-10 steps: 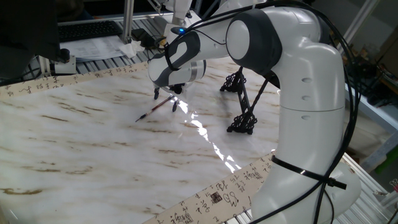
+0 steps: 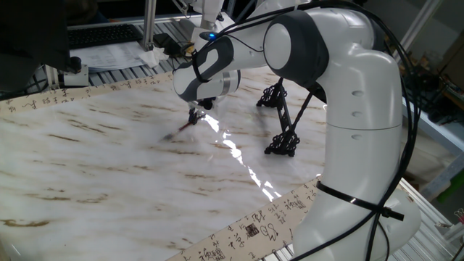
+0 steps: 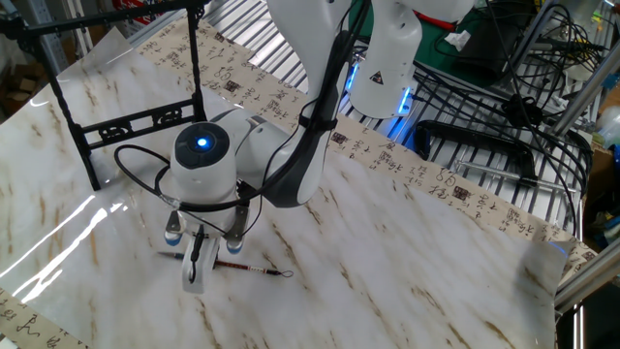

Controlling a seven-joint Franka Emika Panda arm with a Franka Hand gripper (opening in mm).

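Note:
A thin writing brush (image 2: 178, 132) with a dark reddish handle slants over the marbled sheet, its outline blurred in exterior view 1. There my gripper (image 2: 195, 116) has its fingers close together on the handle near the upper end. Exterior view 2 shows the brush (image 3: 254, 269) with a looped cord at its right end and a pointed tip at its left. The white housing hanging from the hand covers the middle of the handle in that view, so the contact itself is hidden. Whether the brush touches the sheet cannot be made out.
A black rack (image 2: 283, 119) with ornate feet stands near the arm, its crossbar (image 3: 140, 126) behind the hand in exterior view 2. The marbled sheet (image 3: 426, 281) is clear to the right, bordered by a strip of calligraphy (image 3: 387, 160). Glare crosses part of it.
The fingers, spread on either side of the brush before, have come together on its handle. The brush has shifted slightly and is blurred. The arm has barely moved.

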